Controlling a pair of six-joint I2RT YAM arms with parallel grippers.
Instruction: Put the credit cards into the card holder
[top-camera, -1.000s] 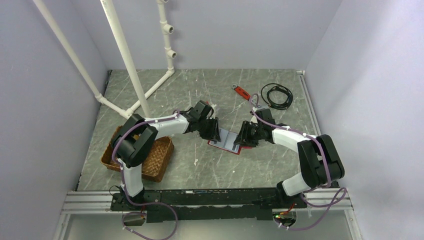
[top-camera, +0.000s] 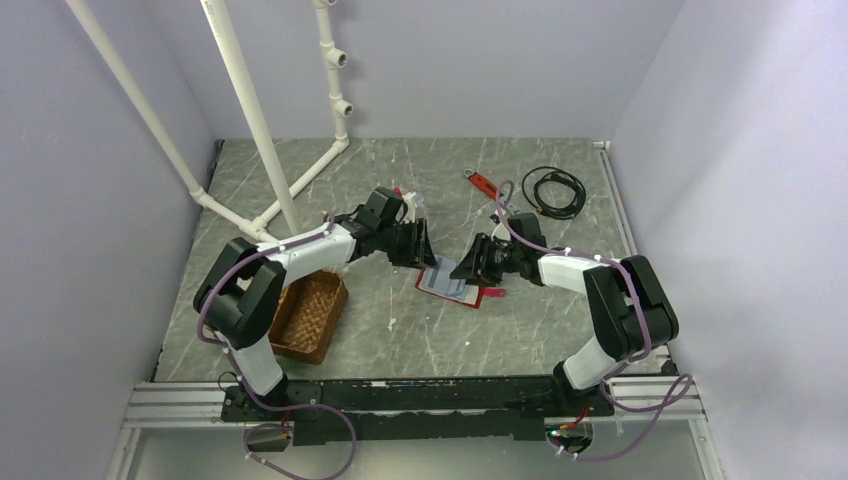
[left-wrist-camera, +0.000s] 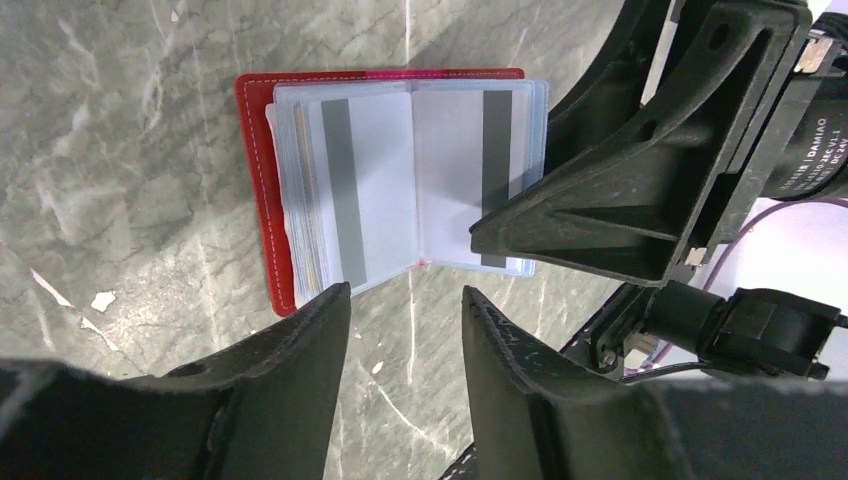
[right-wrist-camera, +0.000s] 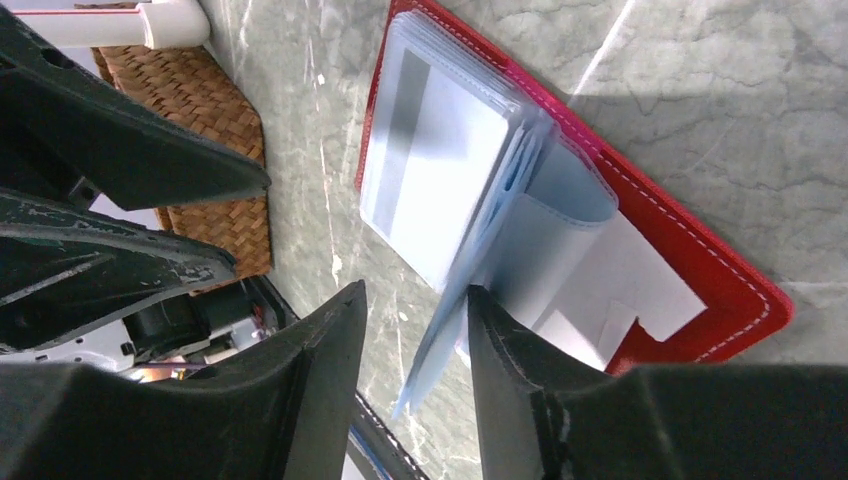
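Note:
The card holder (top-camera: 440, 283) lies spread on the table, a red cover with clear sleeve pages. In the left wrist view its white pages (left-wrist-camera: 375, 190) with grey stripes show. My left gripper is open above its edge, nothing between the fingers. My right gripper is open at the holder; a clear sleeve page (right-wrist-camera: 480, 245) stands bent up between its fingers, close to one fingertip (right-wrist-camera: 480, 300). White inserts (right-wrist-camera: 625, 285) show under the lifted page. The holder's own pink-red strap sticks out from its cover, partly under the right gripper.
A brown woven basket (top-camera: 325, 340) stands at the left under the left arm. White pipes (top-camera: 300, 180) rise behind it. A red-handled tool (top-camera: 481, 184) and a coiled black cable (top-camera: 575, 205) lie at the back right. The front middle of the table is clear.
My left gripper has drawn back a little to the left and away from the holder's left side. The right gripper has shifted left over the holder, and a page there now stands up.

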